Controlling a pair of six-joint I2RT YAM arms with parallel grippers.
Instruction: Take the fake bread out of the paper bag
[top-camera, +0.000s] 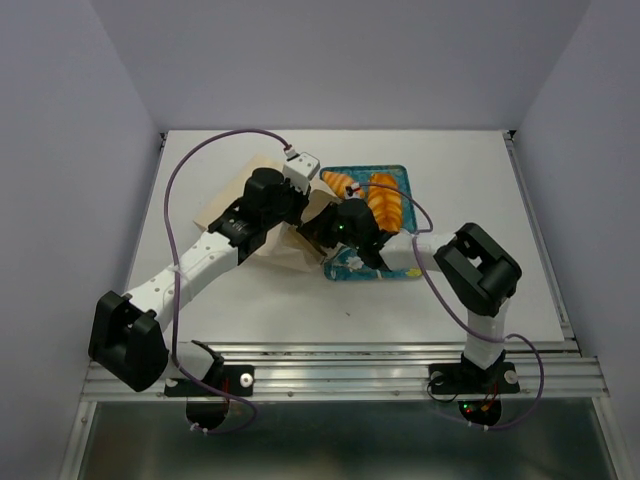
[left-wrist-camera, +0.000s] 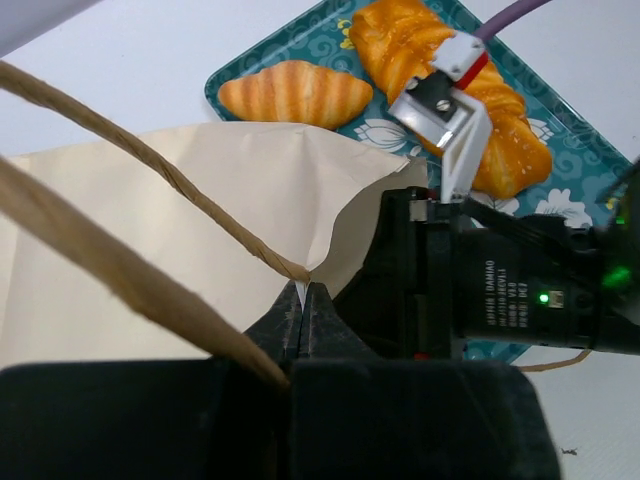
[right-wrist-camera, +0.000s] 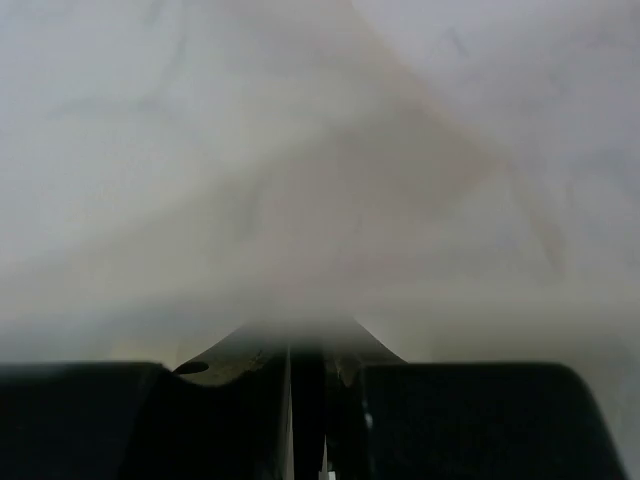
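The beige paper bag (top-camera: 236, 190) lies on the table with its mouth toward the tray, propped up at the rim. My left gripper is shut on the bag's rim, close to a twisted paper handle (left-wrist-camera: 170, 175). Through the mouth reaches my right gripper (top-camera: 306, 232), its tips inside the bag. Pale, blurred paper (right-wrist-camera: 330, 190) covers most of the right wrist view and veils those fingertips; only a narrow dark gap shows between the fingers, and whether anything is held there cannot be made out. No bread is visible within the bag.
Right of the bag, a teal patterned tray (top-camera: 408, 180) carries a small croissant-like bread (left-wrist-camera: 295, 95) and a longer braided loaf (left-wrist-camera: 500, 150). The right arm passes over the tray's front half. White table (top-camera: 480, 200) is clear farther right and in front.
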